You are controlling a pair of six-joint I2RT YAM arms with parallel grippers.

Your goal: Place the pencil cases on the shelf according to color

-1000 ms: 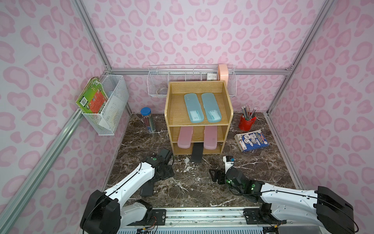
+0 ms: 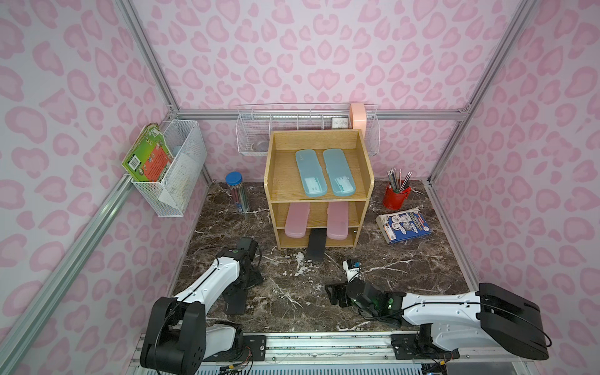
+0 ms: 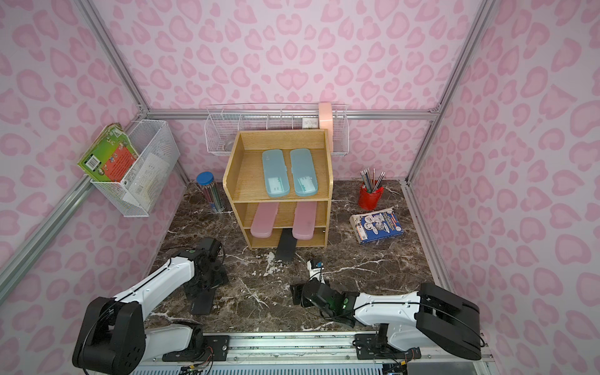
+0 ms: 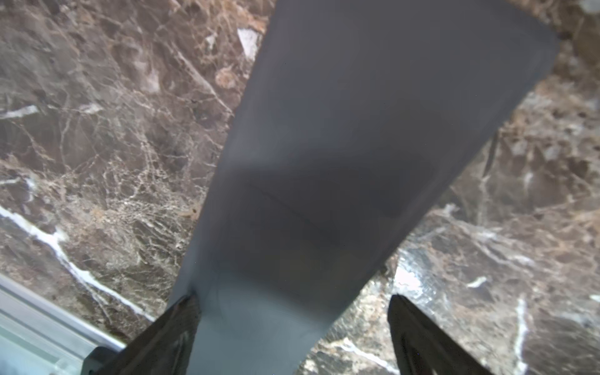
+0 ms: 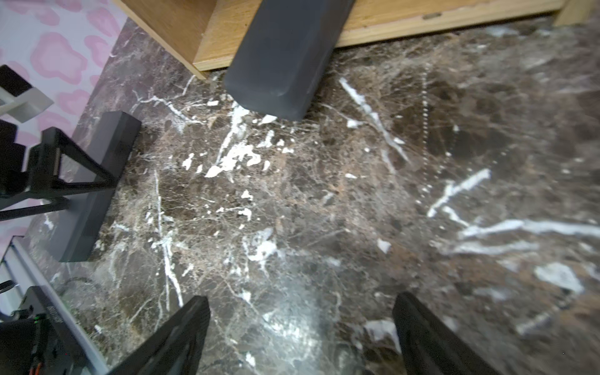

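Note:
The wooden shelf (image 2: 270,162) holds two blue pencil cases (image 2: 310,168) (image 2: 338,167) on top, two pink cases (image 2: 297,215) (image 2: 337,217) in the middle and a black case (image 2: 316,245) at the bottom, jutting out. Another black case (image 4: 343,143) lies on the left of the table, beneath my left gripper, whose fingers stand apart on either side over it. My right gripper is open and empty above bare table, in front of the shelf.
A pencil tub (image 2: 238,192) stands left of the shelf. A red pencil cup (image 2: 395,198) and a boxed set (image 2: 403,226) are at the right. Wire baskets hang on the walls. The front centre of the table is clear.
Over the last second my left gripper has moved left over the black case, and my right gripper has moved left and toward the front.

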